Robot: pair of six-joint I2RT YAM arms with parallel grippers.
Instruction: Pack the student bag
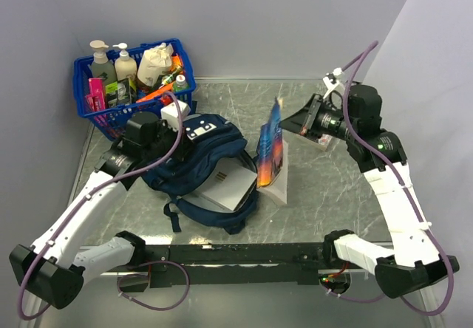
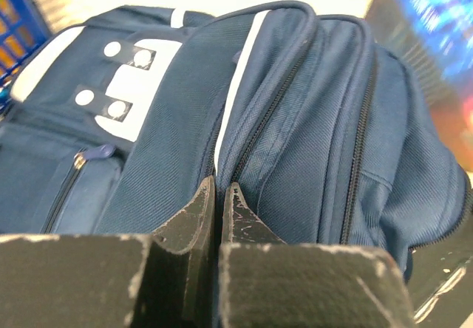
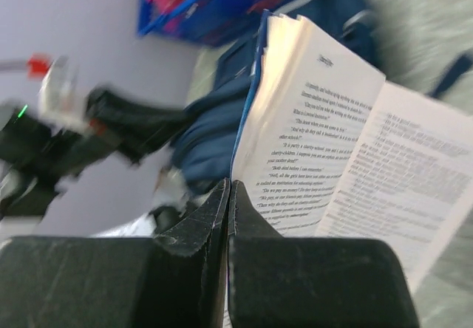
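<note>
The navy backpack (image 1: 222,151) lies unzipped, a pale flat item (image 1: 222,184) inside its opening. My left gripper is shut on the backpack's zipped upper edge, lifting that flap. My right gripper is shut on an open paperback (image 3: 310,143), held upright by its cover and edge, its blue-orange cover (image 1: 270,143) facing the top view. The book hangs just beside the bag's opening, pages dangling.
A blue basket (image 1: 185,66) of bottles, packets and other supplies stands at the back left. Another item (image 1: 324,142) lies behind the right arm. The table's front right is clear.
</note>
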